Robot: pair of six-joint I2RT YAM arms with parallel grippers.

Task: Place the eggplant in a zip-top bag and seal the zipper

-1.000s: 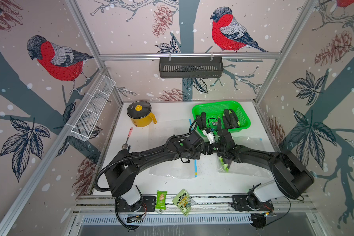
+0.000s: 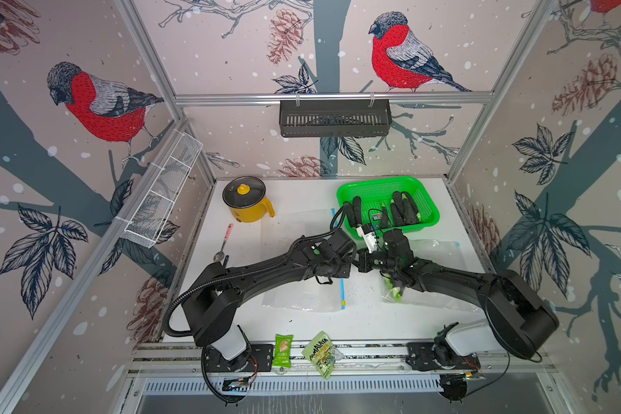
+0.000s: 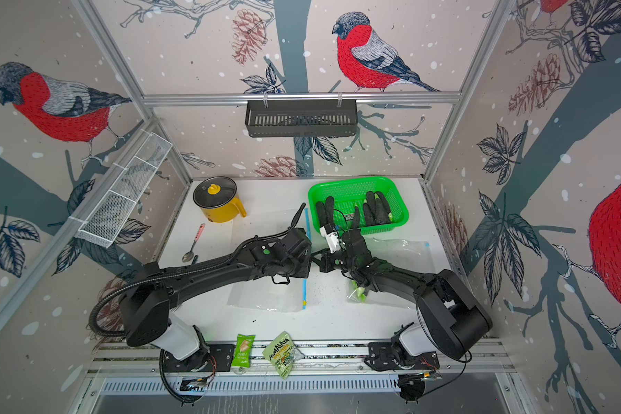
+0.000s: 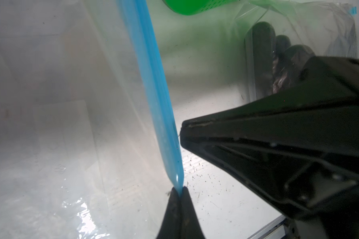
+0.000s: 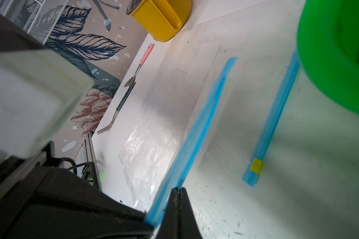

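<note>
A clear, flat zip top bag (image 2: 303, 298) lies mid-table with a blue zip strip along its right side. In the left wrist view a blue strip (image 4: 153, 87) is raised, and my left gripper is shut on its near end. Beside that strip, my right gripper is shut, with nothing seen between its fingers. A second blue strip (image 5: 273, 119) with a yellow tab lies lower; I cannot tell whether both belong to one bag. Dark eggplants (image 4: 263, 51) show inside another clear bag at the right, partly hidden by my right arm.
A green basket (image 2: 431, 207) with several dark eggplants stands behind my right gripper. A yellow pot (image 2: 245, 200), a spoon (image 2: 224, 243) and a fork (image 5: 115, 113) are at the left. Two snack packets (image 2: 283, 350) lie at the front edge.
My right gripper has shifted slightly beside the left one, and the right elbow has swung a little outward. The left arm looks still.
</note>
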